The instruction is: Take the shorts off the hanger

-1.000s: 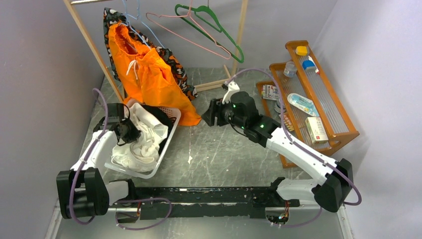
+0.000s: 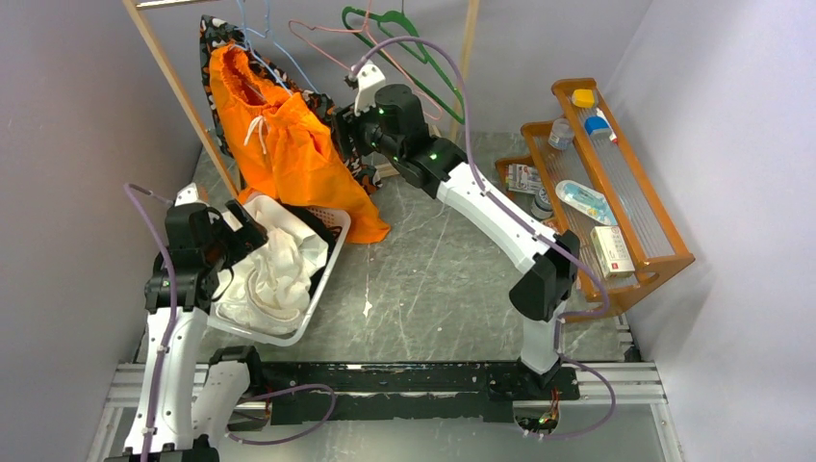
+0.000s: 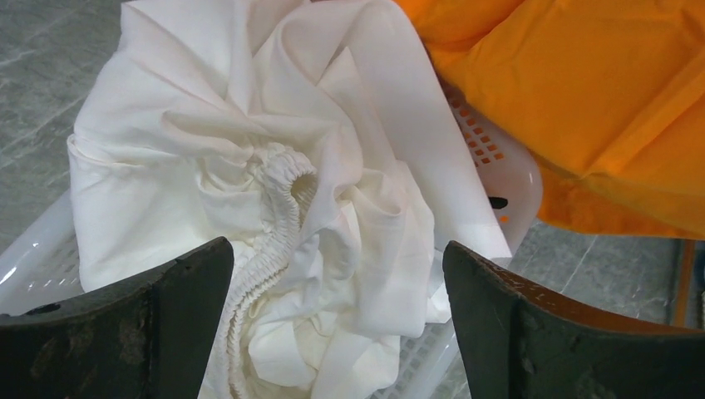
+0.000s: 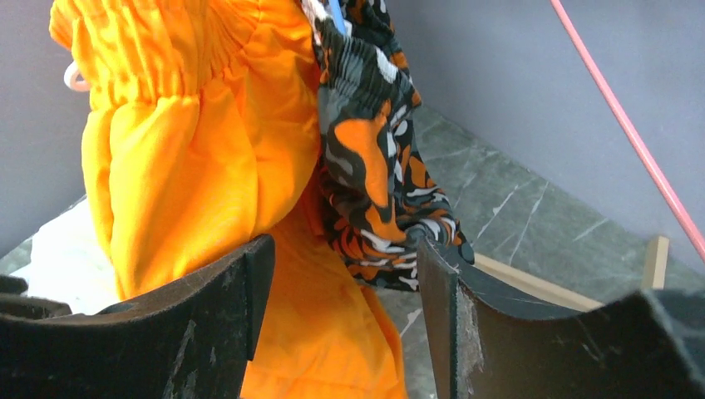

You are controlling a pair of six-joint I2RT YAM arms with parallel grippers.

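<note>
Orange shorts (image 2: 293, 159) hang on a blue hanger (image 2: 252, 38) with black-orange patterned fabric (image 4: 366, 166) behind them; their lower part drapes onto a basket (image 2: 322, 289) of white cloth (image 2: 269, 274). My right gripper (image 2: 346, 130) is open at the right side of the orange shorts, fabric seen beyond its fingers in the right wrist view. My left gripper (image 2: 245, 226) is open above the basket, over the white cloth in the left wrist view.
Pink and green hangers (image 2: 423, 58) hang to the right on the rack. A wooden shelf (image 2: 659, 258) with bottles and boxes stands at the right. The grey floor (image 2: 423, 298) between the basket and the shelf is clear.
My right gripper has moved up and left to the hanging clothes. My left gripper has lifted from the white cloth in the basket.
</note>
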